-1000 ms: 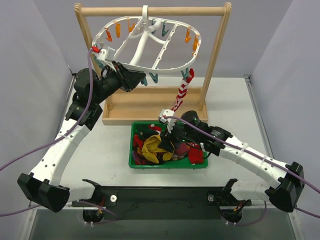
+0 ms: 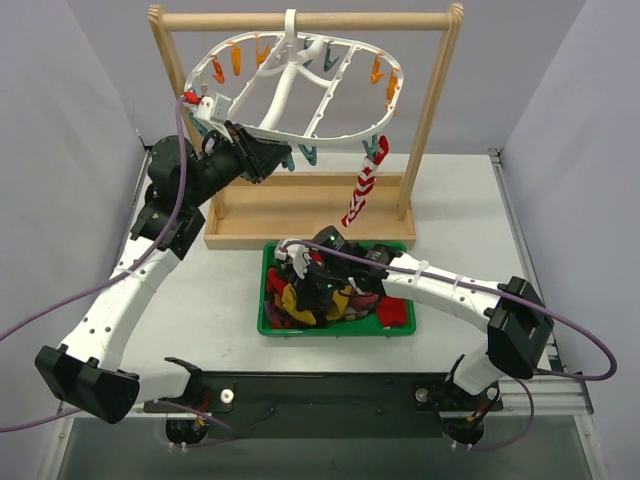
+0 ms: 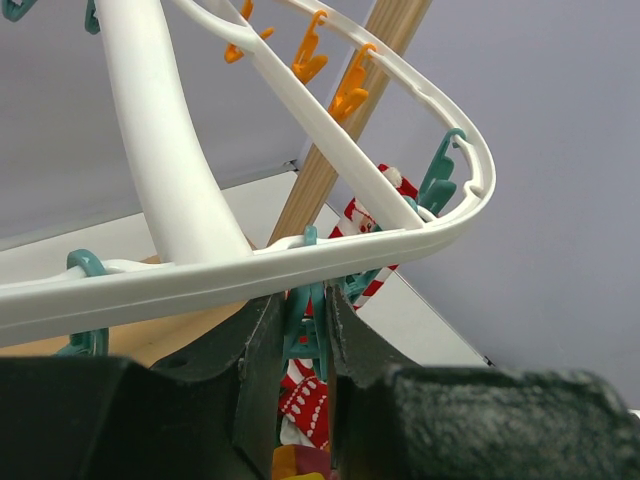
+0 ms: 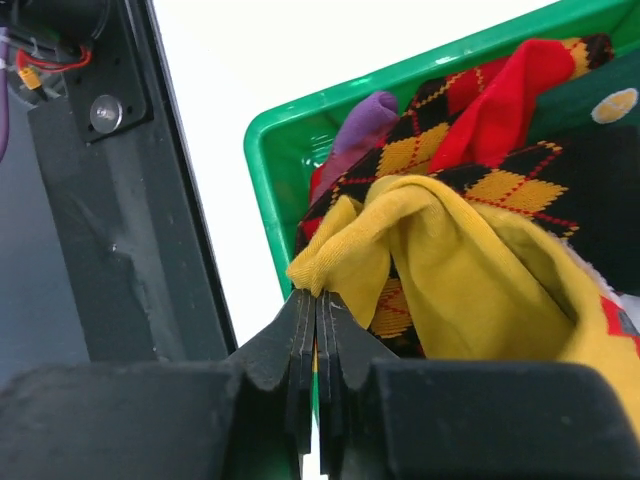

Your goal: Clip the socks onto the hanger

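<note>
The white clip hanger [image 2: 330,135] hangs from the wooden frame, with teal and orange clips. A red-and-white sock [image 2: 362,190] hangs from a clip at its right. My left gripper is shut on a teal clip [image 3: 310,250] at the hanger's near rim. My right gripper is shut, low in the green bin [image 2: 268,320], its tips at the edge of a yellow sock [image 4: 430,240]; whether any cloth is between them is unclear.
Other socks, red, purple [image 4: 365,130] and argyle [image 4: 510,190], fill the bin. The wooden base [image 2: 230,235] stands behind it. White table is clear either side of the bin.
The right arm has moved left and down into the bin, over the yellow sock. The left arm has stayed at the hanger.
</note>
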